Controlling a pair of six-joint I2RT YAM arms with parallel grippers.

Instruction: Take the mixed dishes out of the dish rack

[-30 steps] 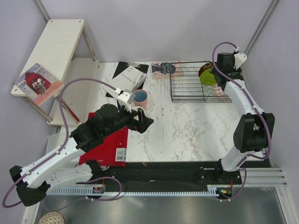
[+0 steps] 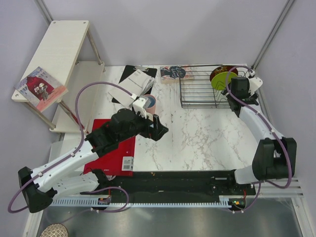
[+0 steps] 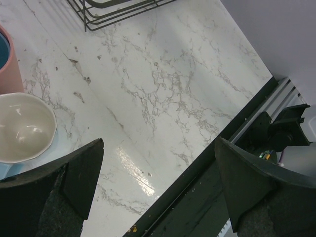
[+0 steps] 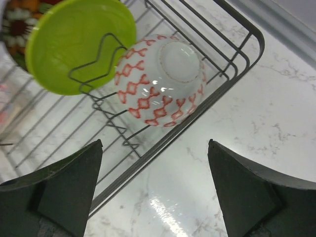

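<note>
The wire dish rack point(image 2: 197, 104) stands at the back right of the marble table. In its right half, a green plate point(image 4: 84, 44) and a dark flowered plate point(image 4: 19, 24) stand on edge. Beside them a white bowl with a red pattern point(image 4: 160, 81) rests tilted, its base facing the camera. My right gripper is over the rack's front edge, open and apart from the bowl; in the top view that arm covers the bowl. Above the table's middle, left of the rack, my left gripper is open with nothing between its fingers.
Left of my left gripper stand a pink cup point(image 3: 11, 69) and a white cup point(image 3: 27, 127). A red folder point(image 2: 111, 155), a clipboard with a pale cloth point(image 2: 132, 83) and a wooden shelf point(image 2: 59, 44) occupy the left. Bare marble lies before the rack.
My right gripper has come toward the table's front over the rack, now covering the patterned bowl from above. My left gripper has shifted slightly right.
</note>
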